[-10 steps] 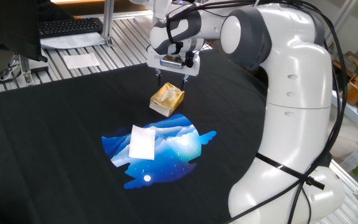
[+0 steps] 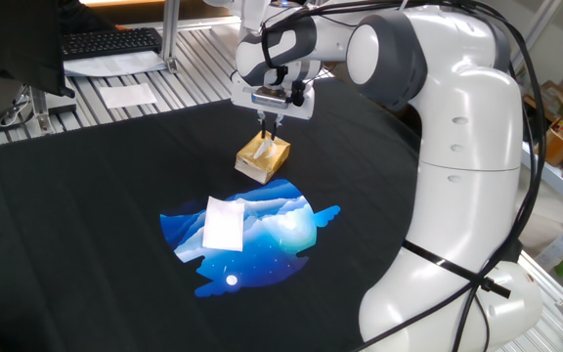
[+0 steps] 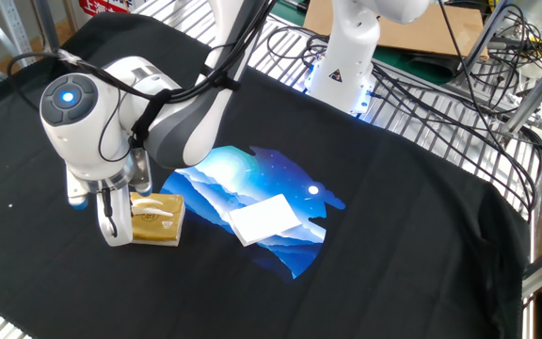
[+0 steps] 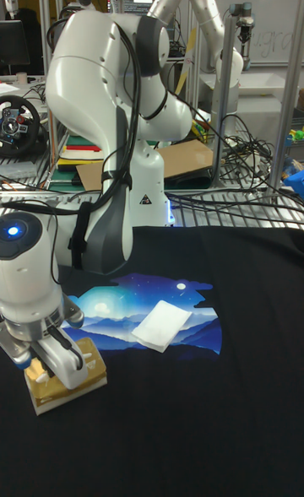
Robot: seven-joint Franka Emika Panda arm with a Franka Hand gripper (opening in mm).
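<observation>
A gold and white tissue pack lies on the black cloth, a white tissue tuft sticking out of its top. Right over the pack is my gripper, pointing down, its two fingers part way together near the tuft. A small gap seems to remain between them, and whether tissue is caught there I cannot tell. In the second exterior view the hand covers the left part of the pack; in the third it hides much of its top. A flat white sheet rests on the blue mountain picture.
Bare black cloth surrounds the picture and the pack, with wide free room on the side away from the arm's base. A keyboard and a paper sheet lie beyond the cloth on the slatted metal table.
My gripper's fingers have moved inward, from wide apart to much closer together over the pack. The arm, the pack and the white sheet stay where they were.
</observation>
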